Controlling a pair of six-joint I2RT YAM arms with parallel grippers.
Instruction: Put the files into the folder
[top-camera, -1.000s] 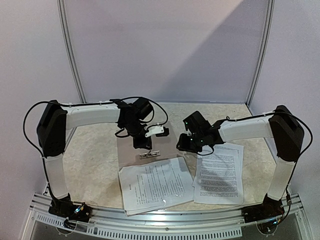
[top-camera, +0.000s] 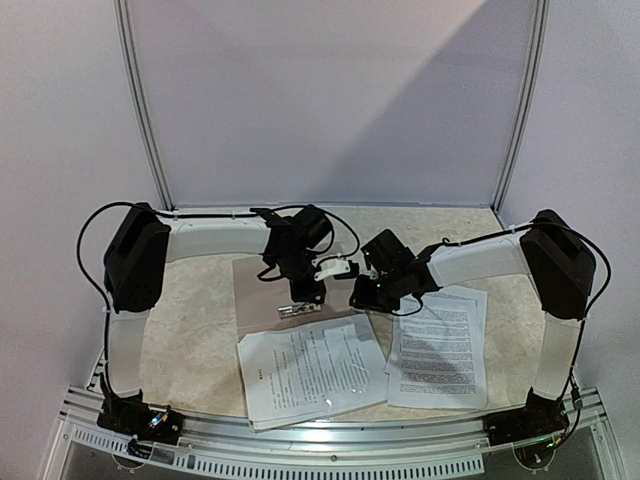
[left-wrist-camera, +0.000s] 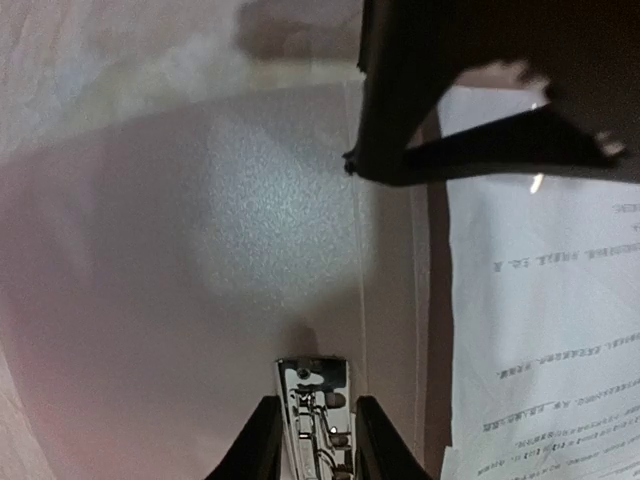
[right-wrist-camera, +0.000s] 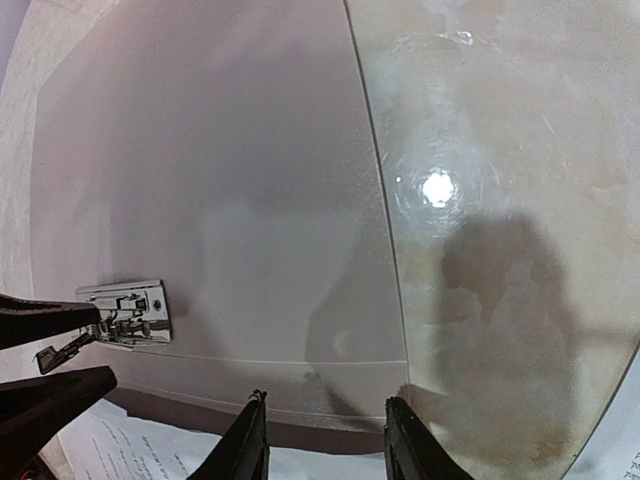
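The folder (top-camera: 262, 285), a grey-brown sheet with a metal clip (top-camera: 297, 310) near its front edge, lies open at the table's centre. White printed sheets (top-camera: 312, 370) adjoin it in front, with a glossy shine on part of them. My left gripper is over the clip, fingers apart, one on either side of it in the left wrist view. Whether they touch the metal is unclear. At the folder's right front corner, my right gripper has parted fingers with nothing visible between them.
Another stack of printed sheets (top-camera: 440, 350) lies to the right, partly beneath the right arm. Both arms meet closely over the folder. Bare table (top-camera: 190, 340) shows at the left, and a metal rail (top-camera: 330, 430) runs along the front.
The left arm has shifted right, putting its gripper over the clip's right part and closer to the right gripper. The right gripper moved slightly left earlier. Folder and papers look unmoved.
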